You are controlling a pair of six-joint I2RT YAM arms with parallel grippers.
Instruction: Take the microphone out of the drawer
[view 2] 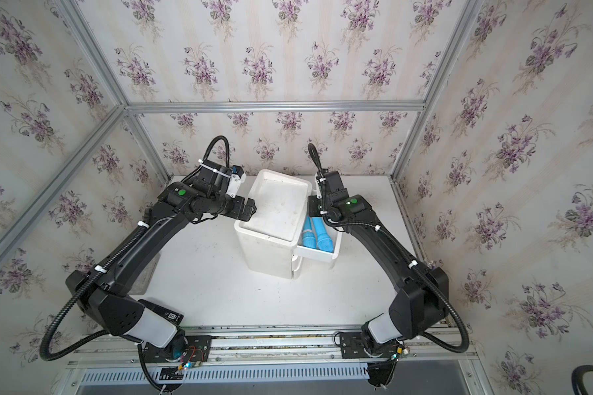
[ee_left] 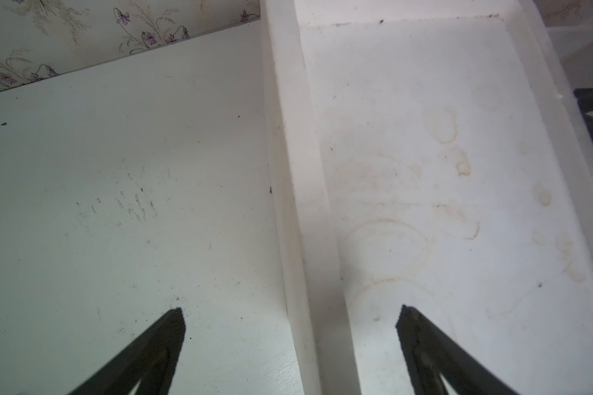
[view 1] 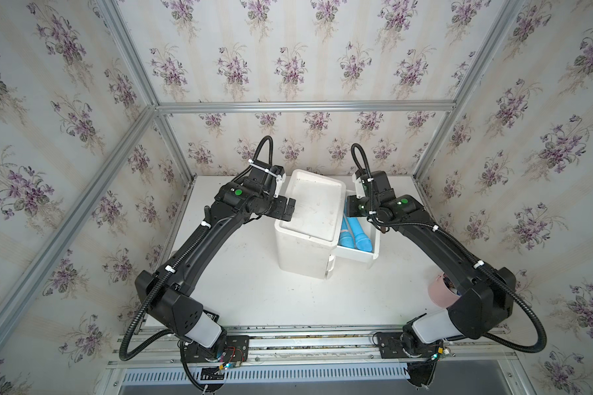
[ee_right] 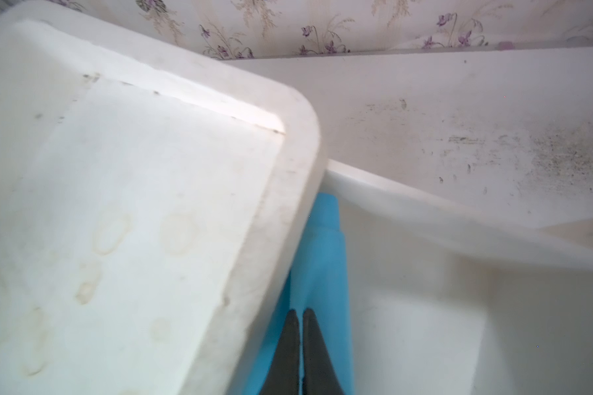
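A white drawer box (view 1: 303, 256) stands mid-table with its drawer (view 2: 317, 254) pulled out to the right. Two blue microphones (view 1: 355, 233) lie in it. My right gripper is shut, nothing seen between its fingertips, over the blue body of a microphone beside the lid's right rim. My left gripper stands open above the box top's left rim (ee_left: 309, 197), one finger either side of it, holding nothing.
Bare table (view 2: 197, 276) lies left of and in front of the box. A pink container (view 1: 441, 293) sits at the right front corner. The patterned wall stands close behind the box.
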